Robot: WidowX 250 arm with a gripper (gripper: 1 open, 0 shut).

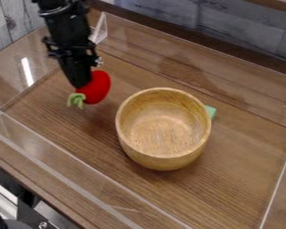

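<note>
My gripper (79, 75) is at the upper left, lowered from the black arm, and holds close against a red, round object (96, 88) with a small green top pointing down-left. The object, which looks like a strawberry toy, is apparently raised above the wooden table (62, 161). Whether the fingers grip it is hard to see, as the object and wrist hide them. A large tan bowl (164, 128) sits to the right.
A small green item (209, 114) lies partly behind the bowl's right side. The table's left and far right parts are clear. The background at the top left is partly hidden by the arm.
</note>
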